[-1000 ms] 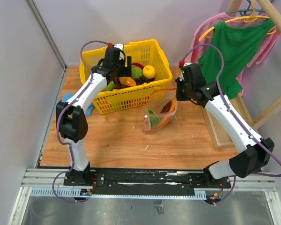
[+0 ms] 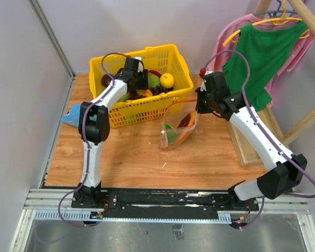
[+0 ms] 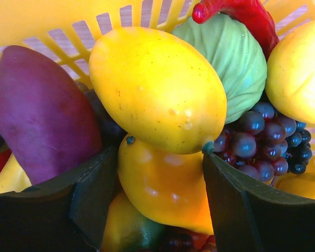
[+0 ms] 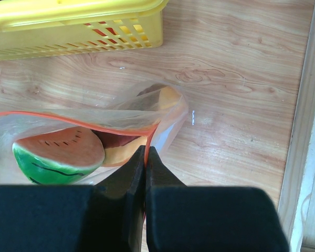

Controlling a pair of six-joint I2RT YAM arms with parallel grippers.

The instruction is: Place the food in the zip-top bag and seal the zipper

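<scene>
In the left wrist view, my open left gripper is down among the food, with one finger on either side of an orange-yellow fruit (image 3: 168,184). A yellow mango-like fruit (image 3: 157,89) lies just beyond the fingertips. From above, that gripper's end is over the left half of the yellow basket (image 2: 173,58), partly hiding the food. My right gripper is shut on the orange zipper edge of the clear zip top bag (image 4: 170,115), whose mouth gapes open. Inside the bag are a watermelon slice (image 4: 63,152) and other pieces of food.
Purple food (image 3: 42,113), a green cabbage (image 3: 231,58), dark grapes (image 3: 257,136) and a red pepper (image 3: 241,16) crowd the basket. A blue cloth (image 2: 72,115) lies left of it. At the right stands a clothes rack with a green top (image 2: 260,63). The front table is clear.
The left arm has swung right and lower into the basket, and its fingers now hide part of the orange fruit. The right arm and the bag have shifted very slightly left.
</scene>
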